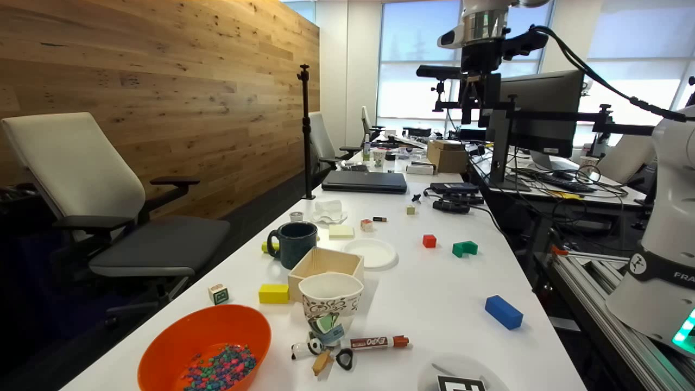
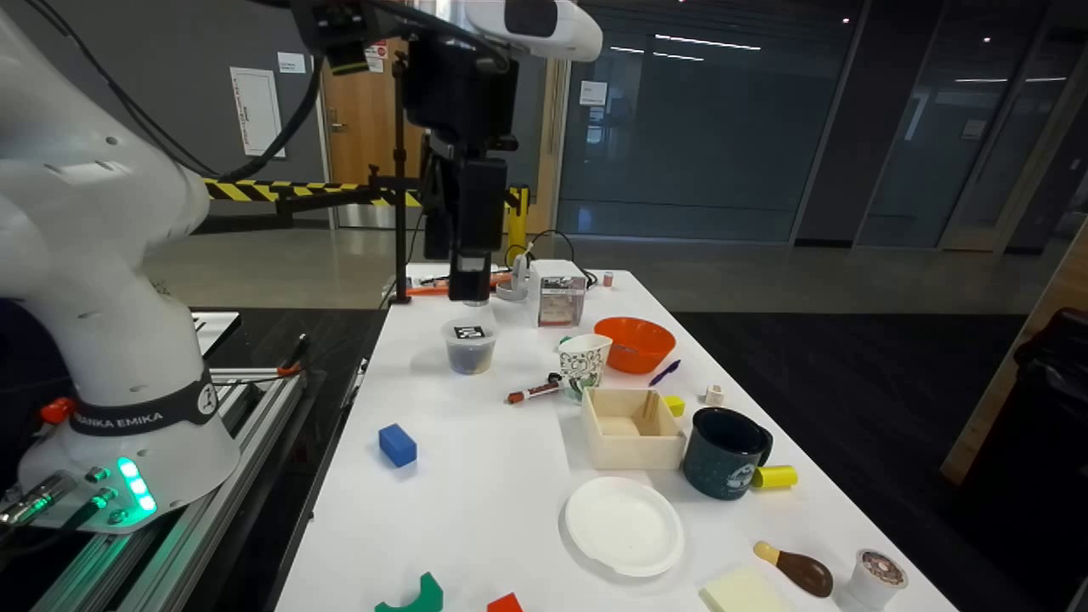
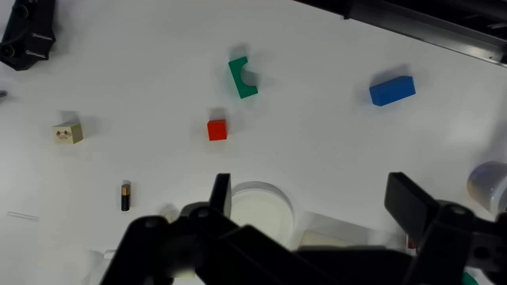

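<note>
High above the table hangs my gripper, its two fingers spread wide apart in the wrist view with nothing between them. Below it on the white table lie a red cube (image 3: pixel 217 130), a green arch block (image 3: pixel 242 78) and a blue block (image 3: pixel 392 90), all apart from one another. A white plate (image 2: pixel 624 526) rests beside a pale wooden box (image 2: pixel 634 449). Close to the box stand a dark mug (image 2: pixel 726 454) and a patterned paper cup (image 1: pixel 330 296). An orange bowl (image 1: pixel 205 345) holds many small coloured pieces.
A red Expo marker (image 1: pixel 379 342) and a lidded plastic tub (image 2: pixel 470 347) occupy the end near the bowl. Yellow block (image 1: pixel 273 293) and lettered cube (image 1: pixel 218 294) sit near the chair-side edge. A closed laptop (image 1: pixel 365 182) lies farther back. Bare table surrounds the blue block.
</note>
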